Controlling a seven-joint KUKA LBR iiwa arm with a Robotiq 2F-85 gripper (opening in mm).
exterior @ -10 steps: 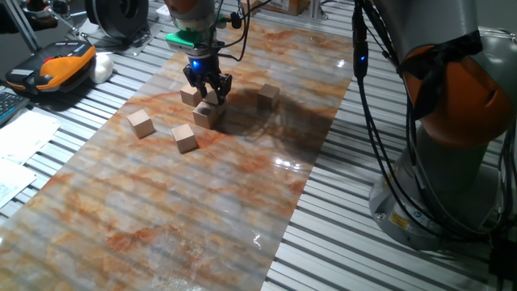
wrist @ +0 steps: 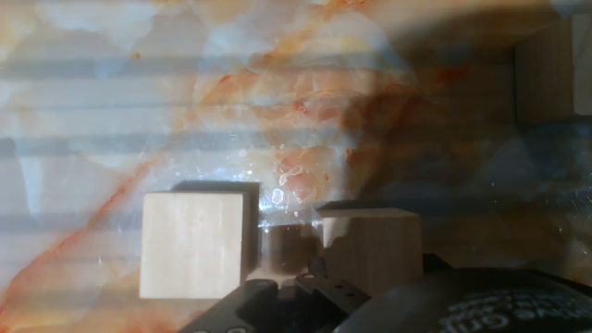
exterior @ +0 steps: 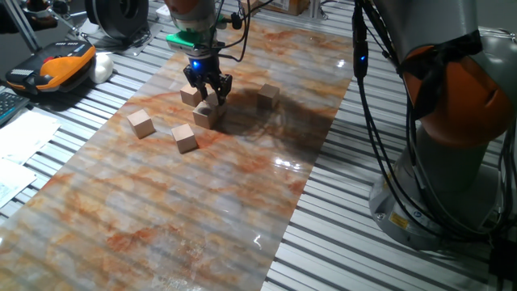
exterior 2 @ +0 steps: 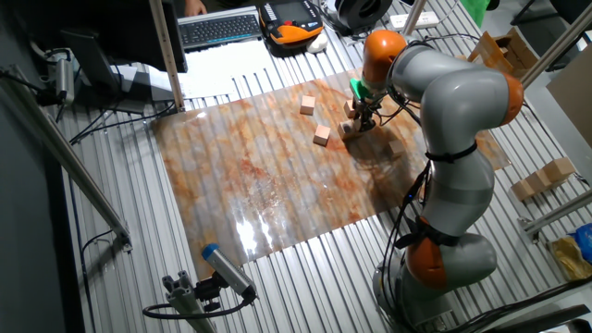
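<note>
Several plain wooden cubes sit on the marbled sheet [exterior: 161,210]. My gripper [exterior: 213,96] points down among them at the sheet's far part, low over a middle cube [exterior: 206,116] and close to a cube [exterior: 191,95] behind it. Two more cubes lie apart toward the left: one cube [exterior: 140,124] and another cube [exterior: 184,138]. To the right, in the arm's shadow, rests a further cube [exterior: 268,97]. In the wrist view, a bright cube [wrist: 192,245] and a shaded cube [wrist: 370,248] flank the dark fingers; whether anything is between the fingertips is unclear.
The sheet's near half is bare. An orange-and-black teach pendant [exterior: 56,66] and white papers [exterior: 24,141] lie beyond its left edge. A camera on a stand [exterior 2: 227,273] rises by the near edge in the second exterior view, and extra wooden blocks [exterior 2: 546,178] sit off the sheet.
</note>
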